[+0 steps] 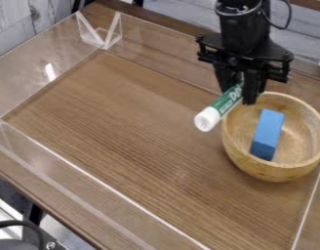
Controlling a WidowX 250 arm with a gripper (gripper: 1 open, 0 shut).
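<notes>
The black gripper (240, 78) hangs at the upper right, shut on a green-and-white cylinder (219, 110) that slants down to the lower left, its white end just left of a wooden bowl (273, 168). Inside the bowl lies a blue block (267, 133). The gripper is over the bowl's back left rim.
The wooden table (110, 146) is largely clear to the left and front. A clear plastic piece (104, 29) stands near the back left edge, and a dark object sits at the bottom left corner.
</notes>
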